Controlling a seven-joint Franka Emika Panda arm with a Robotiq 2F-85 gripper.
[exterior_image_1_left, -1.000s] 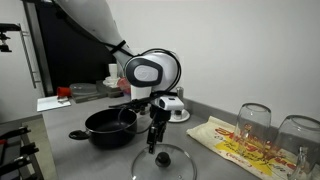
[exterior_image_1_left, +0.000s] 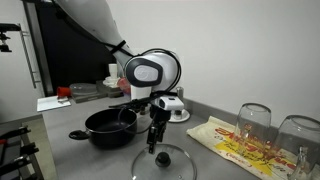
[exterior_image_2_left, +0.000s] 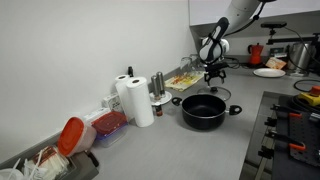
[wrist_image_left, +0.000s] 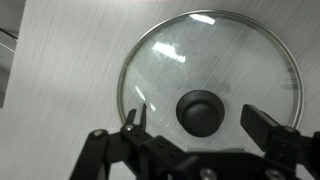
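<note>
A round glass lid (exterior_image_1_left: 150, 170) with a black knob (exterior_image_1_left: 163, 159) lies flat on the grey table. Seen from the wrist, the lid (wrist_image_left: 160, 75) fills most of the view, and its knob (wrist_image_left: 200, 113) sits between and ahead of the two fingers. My gripper is open, its black fingers (wrist_image_left: 137, 122) spread wide to either side of the knob with nothing held. In the first exterior view the gripper (exterior_image_1_left: 154, 146) hangs just above the lid, close to the knob. A black pot (exterior_image_1_left: 110, 128), without a cover, stands beside the arm.
Upturned glass jars (exterior_image_1_left: 254, 125) stand on a yellow printed cloth (exterior_image_1_left: 222, 140) to the right. In the second exterior view, bare table (exterior_image_2_left: 180, 150) lies in front of the pot, with white canisters (exterior_image_2_left: 142, 105) and a red container (exterior_image_2_left: 74, 135) along the wall side.
</note>
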